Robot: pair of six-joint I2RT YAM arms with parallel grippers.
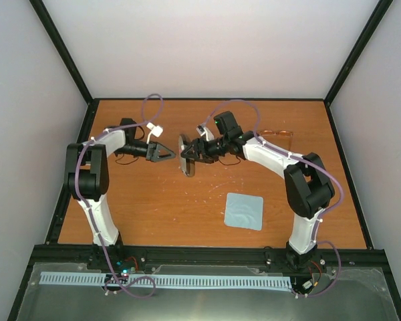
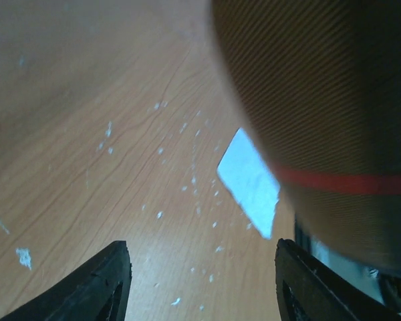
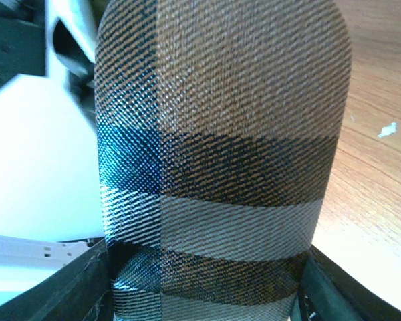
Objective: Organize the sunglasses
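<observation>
A plaid sunglasses case [image 1: 187, 162] [image 3: 214, 167] hangs above the table in my right gripper [image 1: 190, 151], which is shut on it. Just left of the case, my left gripper [image 1: 167, 152] stands open and empty, with the case looming close at upper right in the left wrist view. The orange-framed sunglasses [image 1: 284, 132] lie on the table at the back right, partly behind the right arm. A light blue cloth [image 1: 243, 211] [image 2: 248, 180] lies flat at the front right of the centre.
The wooden table [image 1: 140, 207] is clear at the front left and centre back. Dark rails and white walls bound it. Purple cables loop over both arms.
</observation>
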